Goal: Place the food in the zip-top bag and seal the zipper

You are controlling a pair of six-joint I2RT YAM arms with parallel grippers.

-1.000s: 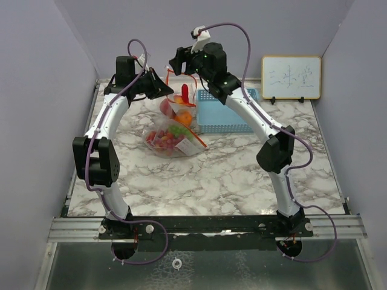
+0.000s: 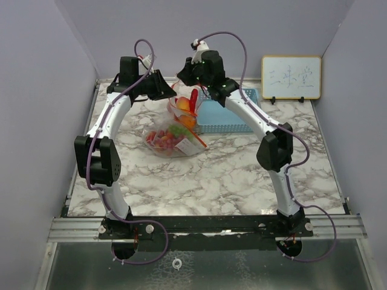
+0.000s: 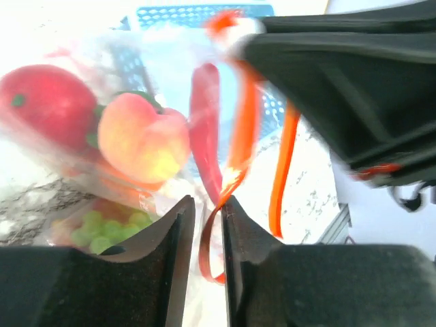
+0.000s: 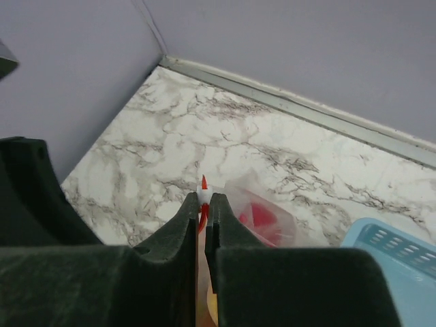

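A clear zip bag [image 2: 188,113] with an orange zip edge stands mouth up in the top view. Inside are a peach [image 3: 142,139], a dark red fruit [image 3: 49,107] and a long red item [image 3: 206,116]. My right gripper is shut on the zip edge at one corner of the mouth. My left gripper is slightly parted at the near side, with the orange zip edge [image 3: 219,203] running through its narrow gap. Another clear bag [image 2: 174,140], holding grapes and other fruit, lies in front.
A blue basket [image 2: 225,129] stands just right of the bag. At the back right is a whiteboard [image 2: 291,77] on a stand. The marble tabletop [image 2: 254,181] is clear at the front right. Both grippers are close together over the bag.
My right gripper has come down. The left gripper has shifted a little right. The bag's mouth, earlier a wide loop, has changed shape.
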